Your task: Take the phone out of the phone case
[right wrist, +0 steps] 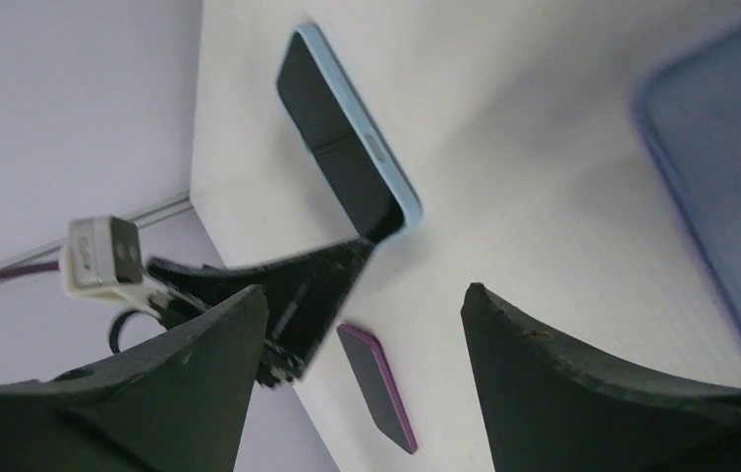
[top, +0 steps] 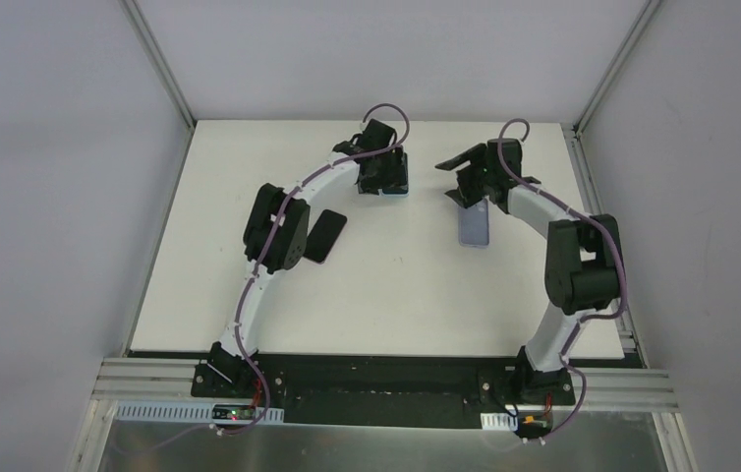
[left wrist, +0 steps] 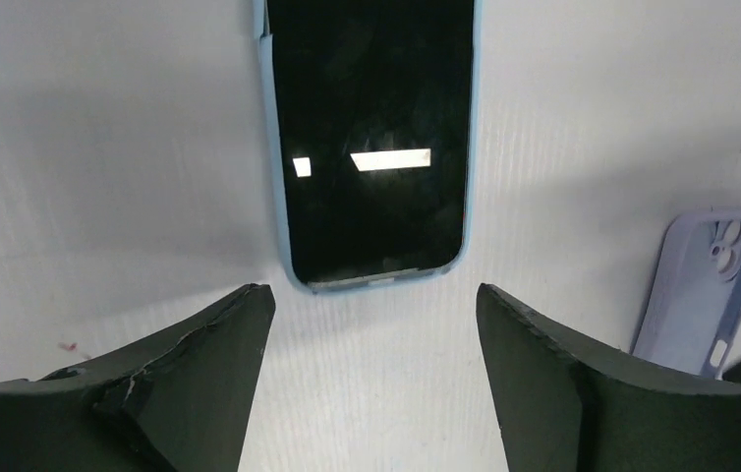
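A phone in a light blue case (left wrist: 376,108) lies screen-up on the table, directly below my left gripper, whose fingers stand apart with nothing between them, just short of the case's bottom edge. In the right wrist view the same cased phone (right wrist: 347,128) lies ahead. My right gripper is open and empty at the back right, over the table beside an empty lavender-grey case (top: 474,231), which also shows in the left wrist view (left wrist: 691,295).
A dark phone with a purple edge (right wrist: 374,383) lies left of centre, beside the left arm. The front middle of the white table (top: 406,305) is clear. Walls stand at both sides and the back.
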